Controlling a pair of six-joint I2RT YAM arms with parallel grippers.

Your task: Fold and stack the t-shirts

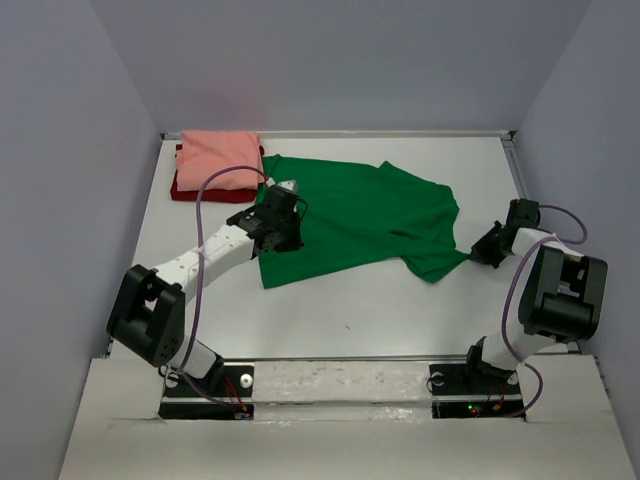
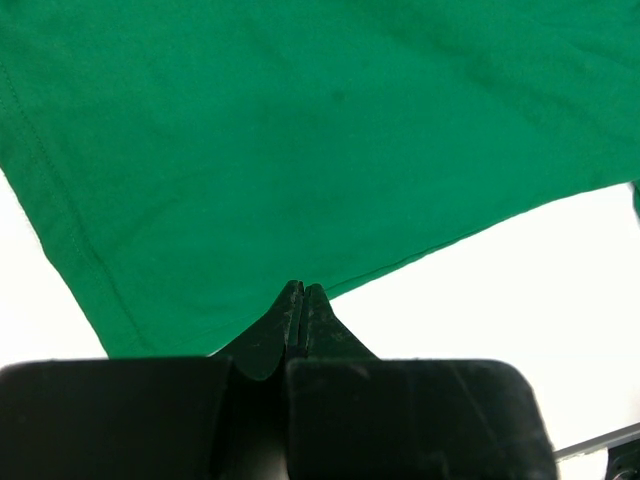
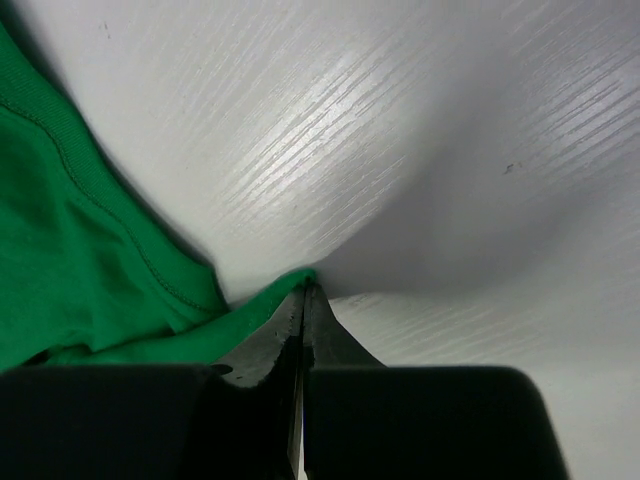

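Observation:
A green t-shirt [image 1: 350, 215] lies spread on the white table, its right part rumpled. My left gripper hangs over its lower left part, shut with nothing seen between its fingers. At the shirt's right tip, my right gripper is shut on the edge of the green fabric [image 3: 250, 320]. A pink folded t-shirt [image 1: 215, 157] lies on a red folded one [image 1: 195, 195] at the back left.
Bare white table [image 1: 350, 320] runs along the front and at the back right. Grey walls enclose the sides and back.

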